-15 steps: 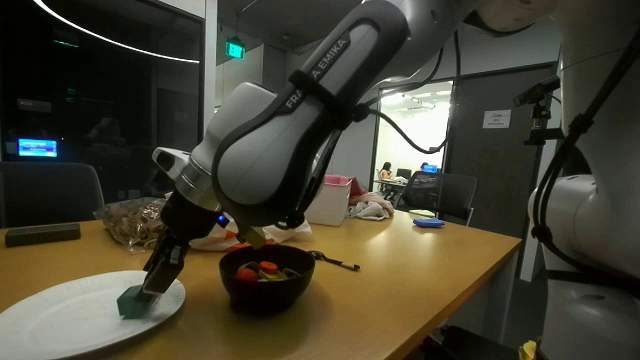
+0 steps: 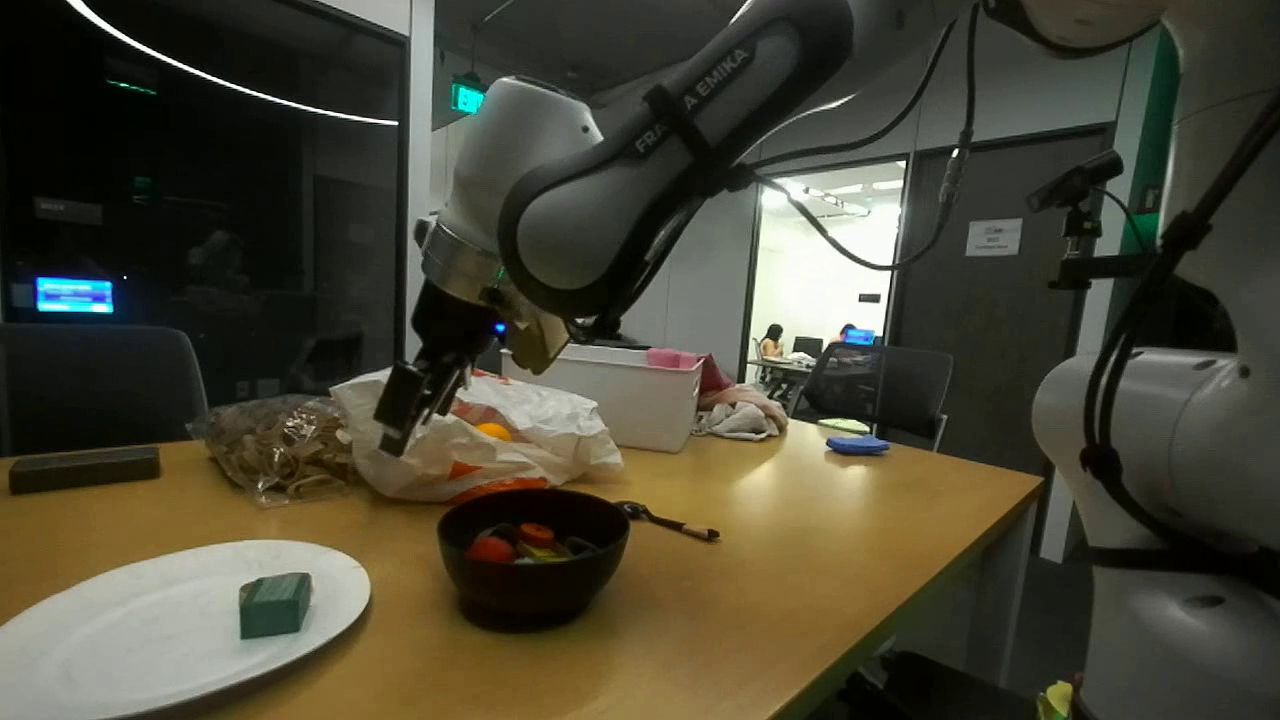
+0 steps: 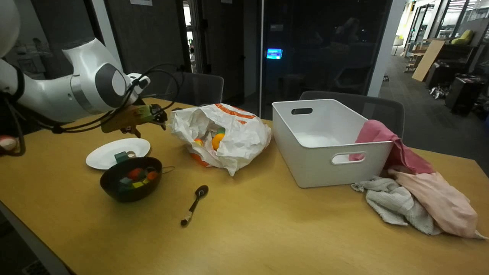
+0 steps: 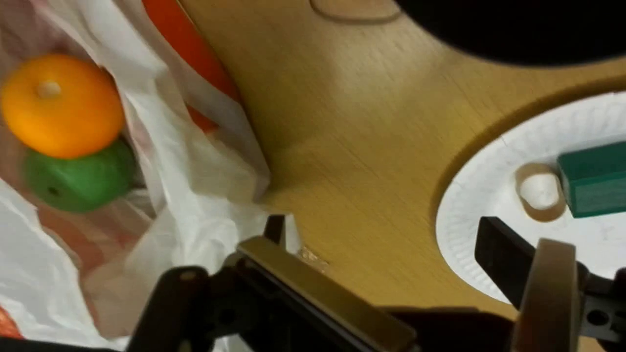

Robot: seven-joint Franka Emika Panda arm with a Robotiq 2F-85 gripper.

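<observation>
My gripper is open, with bare table and plate edge showing between its fingers. In exterior view 1 the gripper (image 2: 405, 414) hangs above the table near the white bag's front, clear of the plate. A dark green block (image 2: 275, 604) lies on the white plate (image 2: 144, 624). The wrist view shows a small round white-topped piece (image 4: 540, 191) right beside the green block (image 4: 598, 179). The black bowl (image 3: 120, 190) holds several coloured pieces, red, yellow and green among them. Inside the crumpled white bag (image 3: 250, 133) are an orange fruit (image 4: 61, 105) and a green one (image 4: 82, 176).
A black spoon (image 3: 195, 205) lies in front of the bag. Farther along stands a white bin (image 3: 316, 167) with pink and grey cloths (image 3: 399, 206) beside it. A clear bag of brown stuff (image 2: 282, 446) and a dark bar (image 2: 84, 469) sit at the back. The front table is free.
The gripper was down at the green block on the plate; now it is raised and nearer the white bag. The block stays on the plate, apart from the gripper.
</observation>
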